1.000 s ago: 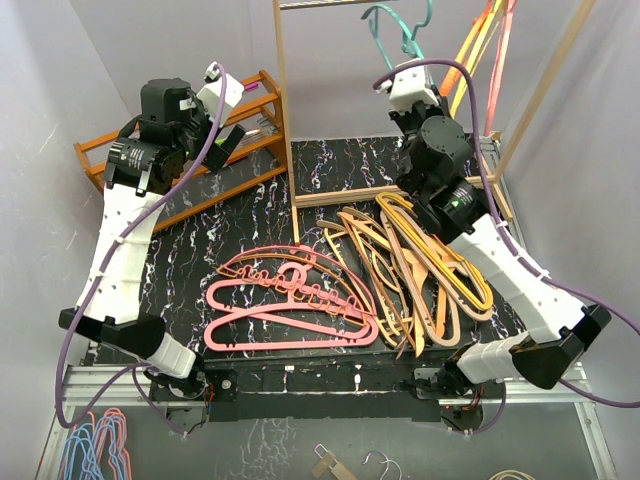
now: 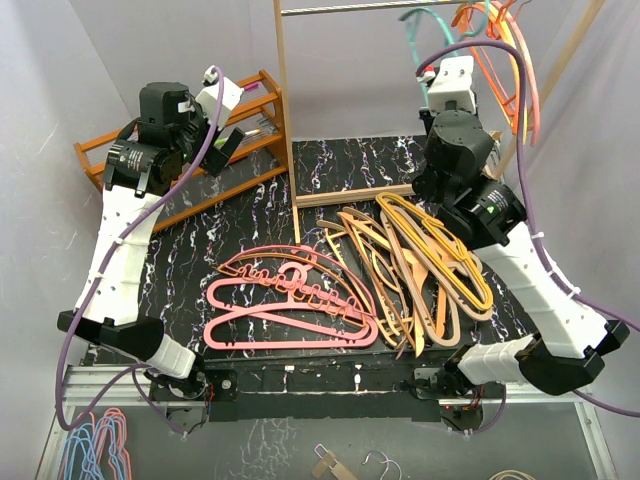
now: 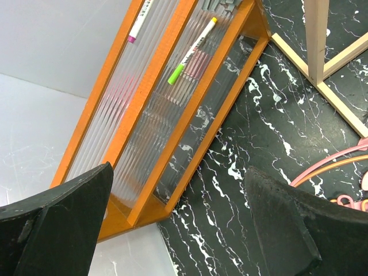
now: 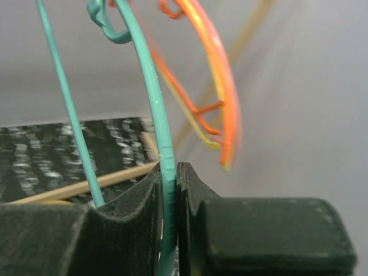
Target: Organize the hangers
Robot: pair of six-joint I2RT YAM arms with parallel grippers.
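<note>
My right gripper (image 2: pixel 440 100) is raised at the rail's right end, shut on a teal hanger (image 4: pixel 150 98). Beside it, orange, yellow and pink hangers (image 2: pixel 517 75) hang from the metal rail (image 2: pixel 350 8); in the right wrist view they are blurred, right of the teal one. My left gripper (image 2: pixel 215 140) stands open and empty over the wooden shelf at the left. On the floor lie pink hangers (image 2: pixel 280 343) in the middle and a heap of wooden and yellow hangers (image 2: pixel 450 280) to the right.
The wooden shelf (image 3: pixel 135 132) holds markers at the back left. The rack's wooden base (image 2: pixel 345 196) crosses the marble floor (image 2: pixel 180 285), which is clear at the left. Grey walls close both sides.
My right gripper has moved right with the teal hanger. The orange and pink hangers have shifted right and swung. The left arm looks still.
</note>
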